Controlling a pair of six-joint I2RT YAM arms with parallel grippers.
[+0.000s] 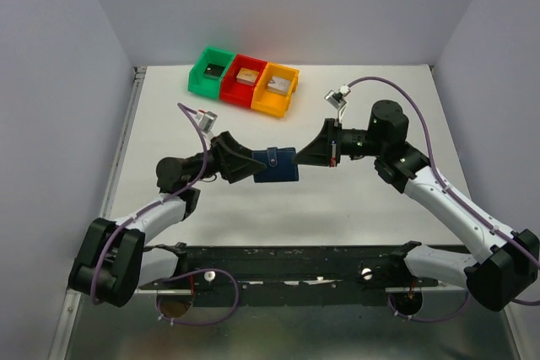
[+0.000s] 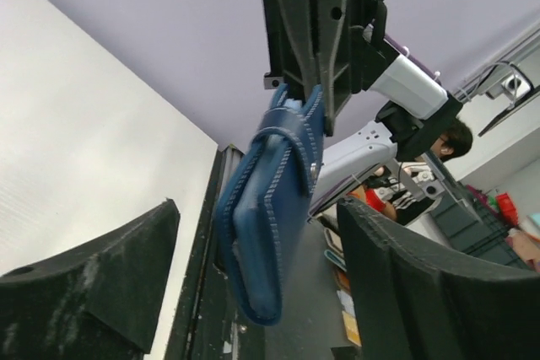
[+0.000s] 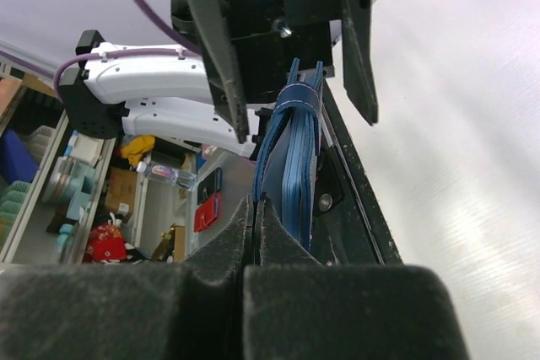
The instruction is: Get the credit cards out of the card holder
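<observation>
A dark blue card holder (image 1: 277, 166) with stitched edges and a snap strap hangs in the air between the two arms. My right gripper (image 1: 297, 159) is shut on one edge of it; in the right wrist view the closed fingertips (image 3: 267, 215) pinch one thin leaf of the holder (image 3: 305, 174). At the opposite end stands my left gripper (image 1: 256, 166), its fingers part open. The left wrist view shows the holder (image 2: 272, 208) between the left fingers, a gap on each side. No card can be made out.
Green (image 1: 199, 82), red (image 1: 229, 92) and orange (image 1: 268, 105) bins stand at the back of the white table (image 1: 363, 217), each with something inside. The tabletop around and below the holder is clear.
</observation>
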